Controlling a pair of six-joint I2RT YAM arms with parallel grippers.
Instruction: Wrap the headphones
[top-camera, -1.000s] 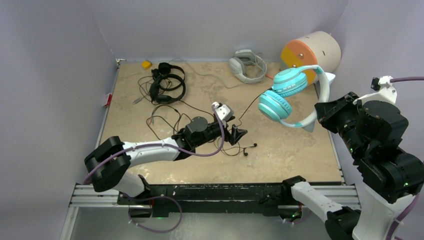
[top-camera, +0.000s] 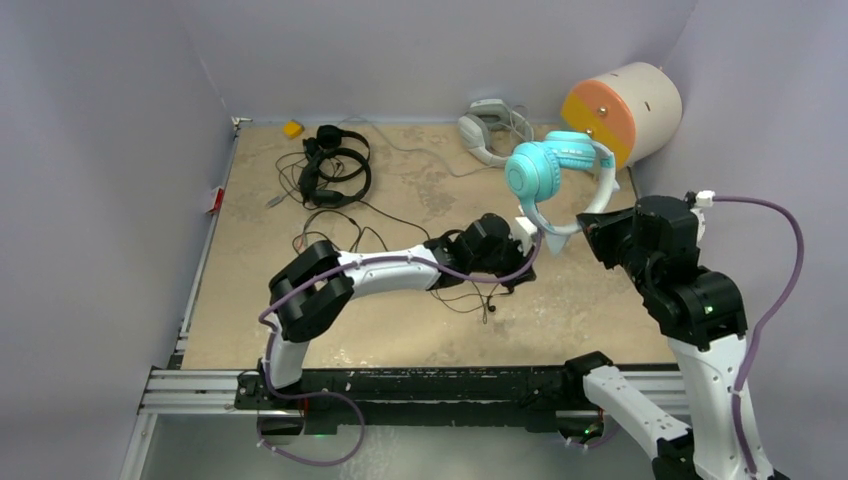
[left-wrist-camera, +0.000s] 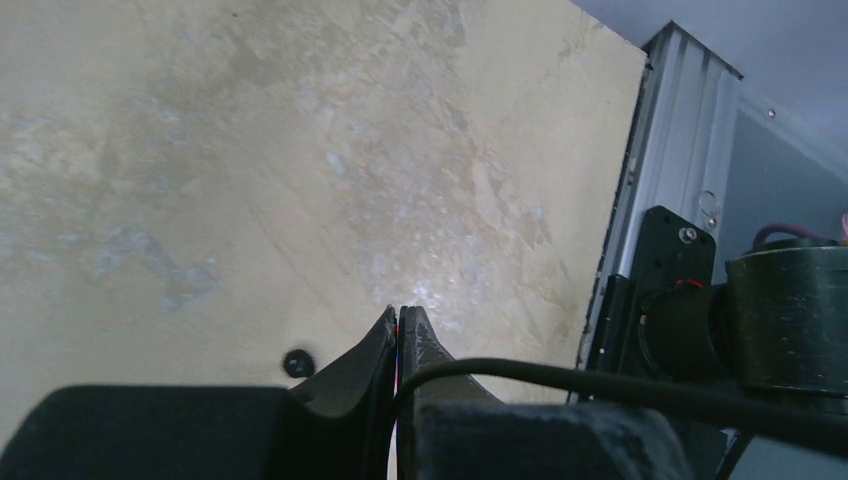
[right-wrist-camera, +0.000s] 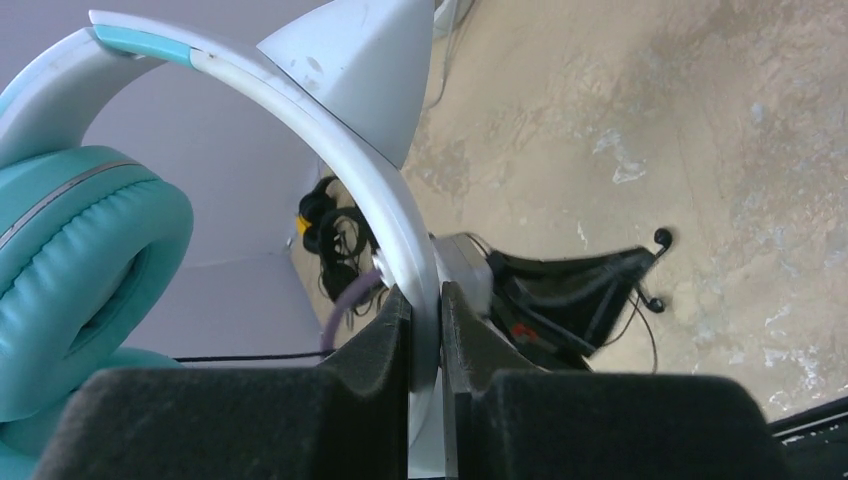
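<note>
Turquoise-and-white cat-ear headphones (top-camera: 535, 172) hang above the table, with my right gripper shut on their white headband (right-wrist-camera: 385, 215). Both ear cups point to the left and back in the top view. My left gripper is shut just left of and in front of them, pointing down over the table. A dark cable (left-wrist-camera: 560, 375) arcs across its fingers in the left wrist view; I cannot tell whether it is pinched. In the right wrist view a thin black cable (right-wrist-camera: 260, 357) runs from the ear cups toward the left arm.
Black wired earphones (top-camera: 487, 305) lie beneath my left gripper. Black headphones (top-camera: 335, 175) rest at the back left, white headphones (top-camera: 478, 135) at the back middle. An orange-and-white cylinder (top-camera: 645, 105) stands at the back right. The front left of the table is clear.
My left gripper has moved right, toward the headphones. The right gripper has carried the headphones leftward, and they have turned a little. The two arms are now closer together.
</note>
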